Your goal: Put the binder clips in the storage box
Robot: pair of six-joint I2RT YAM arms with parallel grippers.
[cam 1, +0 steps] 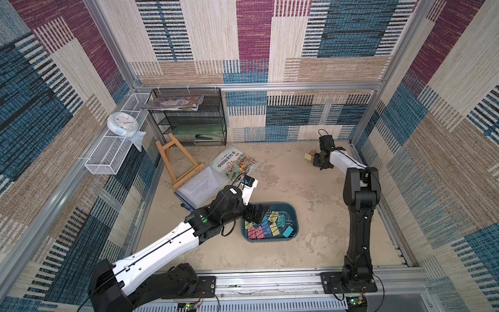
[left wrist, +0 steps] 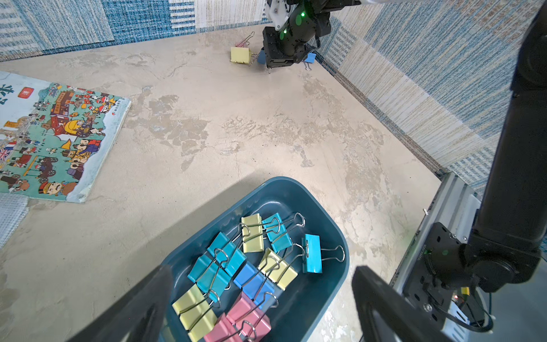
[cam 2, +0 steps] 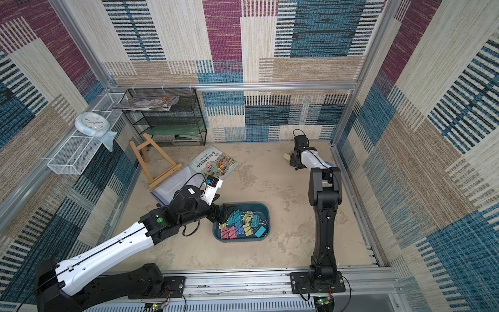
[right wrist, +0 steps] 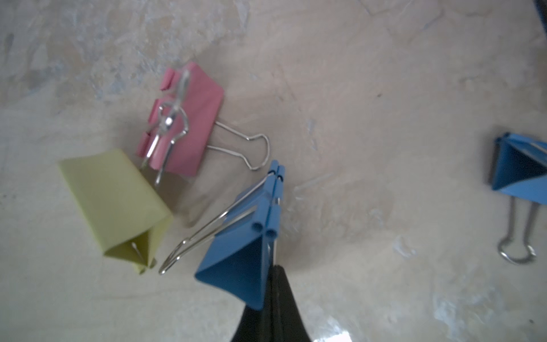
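My right gripper is shut on a wire handle of the blue binder clip point(right wrist: 242, 233), low at the back right of the table. Left of that clip in the right wrist view lie a yellow clip point(right wrist: 111, 199) and a pink clip point(right wrist: 196, 119); a second blue clip point(right wrist: 521, 168) lies apart on the right. The dark teal storage box point(left wrist: 332, 230) holds several clips in yellow, pink, blue and turquoise. Over its left part hangs my left gripper, open, its blurred fingers wide apart with nothing held.
A picture book point(cam 1: 236, 162), a clear folder point(cam 1: 205, 187) and a wooden easel point(cam 1: 179, 161) occupy the left side. Behind them stands a black wire rack point(cam 1: 223, 117). Table between box and right gripper is bare.
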